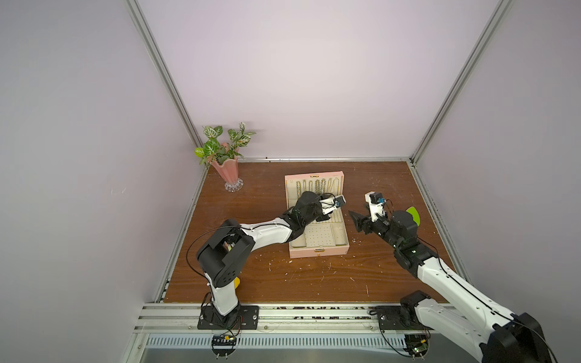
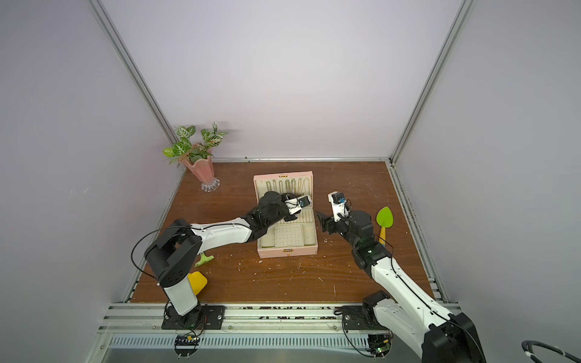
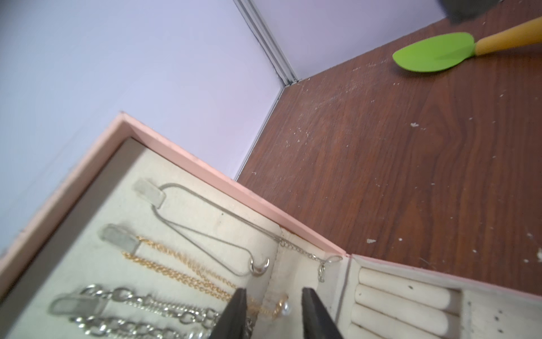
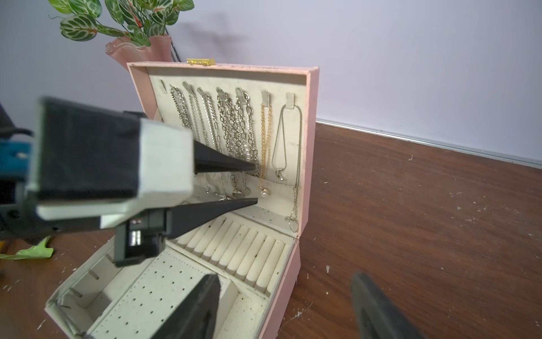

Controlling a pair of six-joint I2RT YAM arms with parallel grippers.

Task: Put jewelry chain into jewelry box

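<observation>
The pink jewelry box stands open on the table, its upright lid lined in cream. Several silver chains hang from hooks in the lid. Beside them are a gold chain with a pearl-like end and, at the far right, a thin silver chain with a small pendant. My left gripper is partly open in front of the lid, close to the gold chain's lower end; nothing shows held between its fingertips. To the right of the box, my right gripper is wide open and empty.
Ring rolls and shallow compartments fill the box base. A pink vase with a plant stands at back left. A green spatula lies at the right, and a yellow object at front left. The table's front middle is clear.
</observation>
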